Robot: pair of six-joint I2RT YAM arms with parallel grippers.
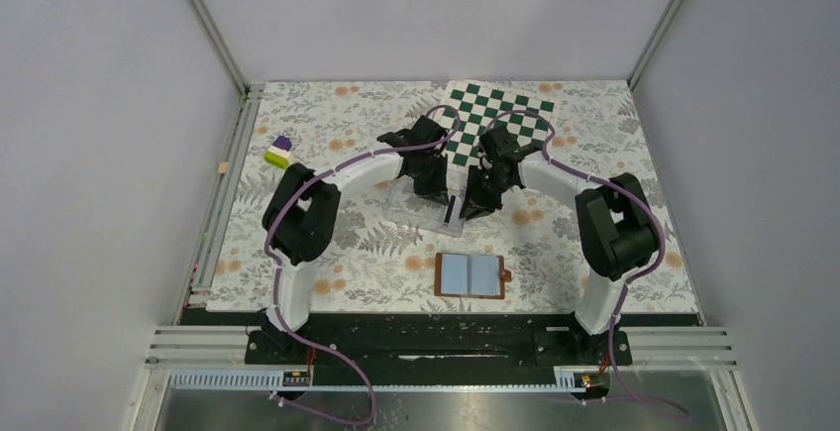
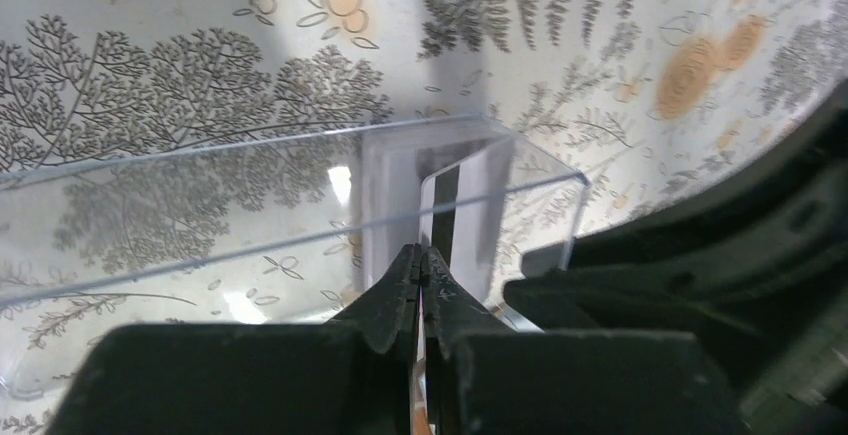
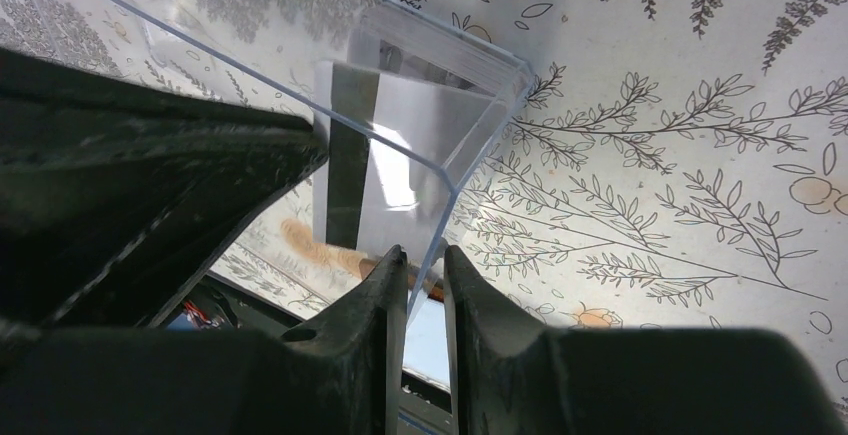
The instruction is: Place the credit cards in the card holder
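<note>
A white card (image 3: pixel 420 145) with a black stripe leans inside a clear box (image 3: pixel 480 145), near one end of it. In the left wrist view the same card (image 2: pixel 478 195) shows behind the box's clear wall. My left gripper is shut, with nothing visible between its tips, just short of the card. My right gripper stands partly open at the box's end, the clear wall passing across the gap between its fingers. Nearer the table's front lies the card holder (image 1: pixel 470 275), opened flat, brown-edged with pale blue panels.
A green-and-white checkered board (image 1: pixel 497 114) lies behind the grippers. A small purple, white and yellow block (image 1: pixel 278 152) sits far left. Both grippers are close together over the box (image 1: pixel 404 217). Patterned tabletop to the right is clear.
</note>
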